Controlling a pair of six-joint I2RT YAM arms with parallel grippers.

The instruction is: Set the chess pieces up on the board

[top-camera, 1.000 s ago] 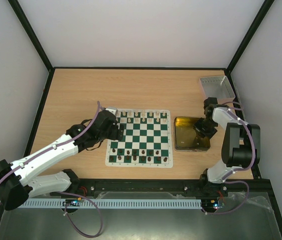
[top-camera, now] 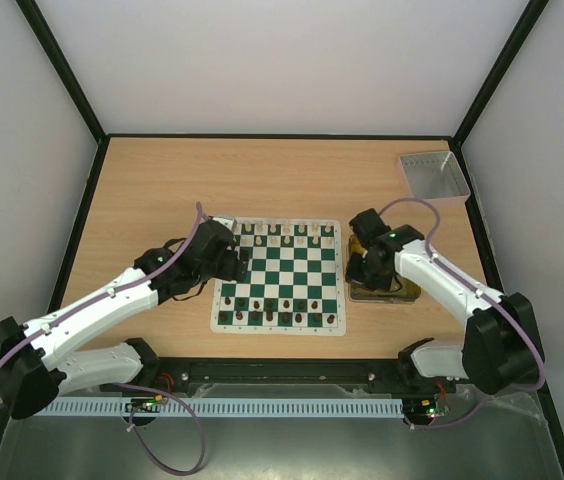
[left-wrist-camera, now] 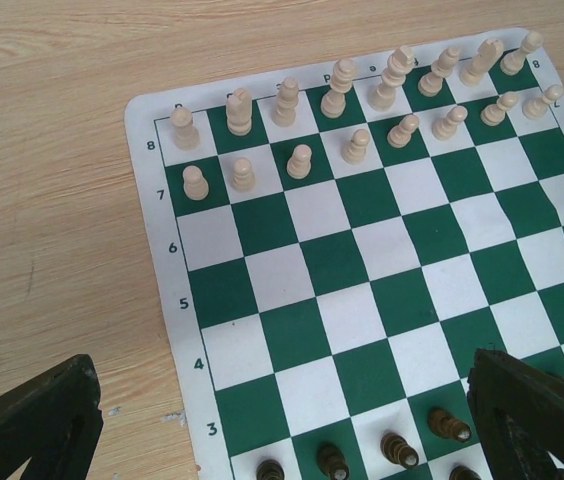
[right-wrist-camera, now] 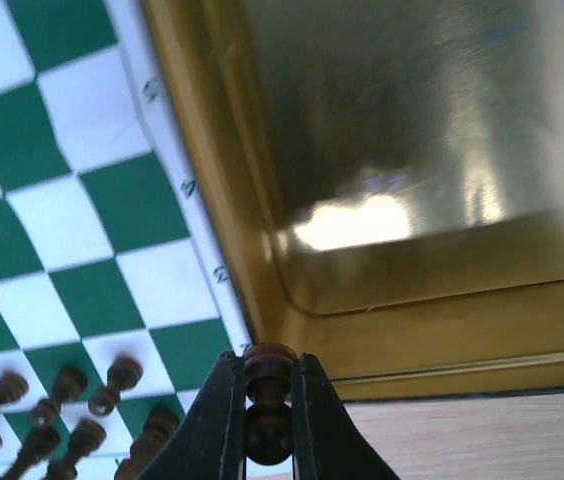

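The green and white chess board (top-camera: 280,265) lies in the middle of the table. White pieces (left-wrist-camera: 337,88) fill two rows along its far side. Dark pieces (top-camera: 270,306) stand along the near side, partly cut off in the left wrist view. Shut on a dark pawn (right-wrist-camera: 268,400), my right gripper hangs at the near left corner of the gold tray (right-wrist-camera: 322,330), beside the board's edge. My left gripper hovers open over the board's left part, nothing between its fingers.
The gold tray's visible floor looks bare in the right wrist view; my right arm partly covers it from above. A pale basket (top-camera: 434,178) stands at the back right. Bare table (top-camera: 172,180) lies behind and left of the board.
The right arm has swung left from the tray's right side to its board side. The left arm and the board pieces look unchanged.
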